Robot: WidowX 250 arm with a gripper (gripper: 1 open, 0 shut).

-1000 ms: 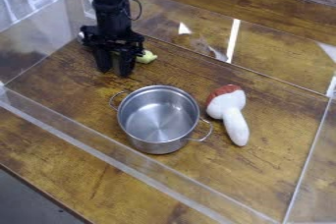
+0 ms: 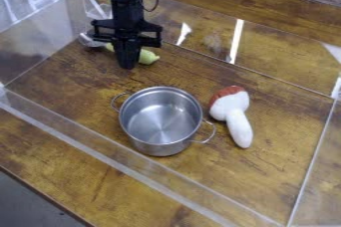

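Note:
My black gripper (image 2: 128,54) hangs at the upper left, shut, just above and beside a pale green object (image 2: 146,56) lying on the wooden surface. I see nothing held between its fingers, though the green thing is partly hidden behind it. A steel pot (image 2: 160,121) with two wire handles stands empty at the centre, below the gripper. To its right lies a white toy mushroom (image 2: 236,121) with a red-marked top.
Clear low walls (image 2: 80,151) enclose the wooden work area (image 2: 67,136). The surface left of the pot and right of the mushroom is bare.
My gripper has risen a little from low over the surface, uncovering more of the green object. The pot and mushroom have not moved.

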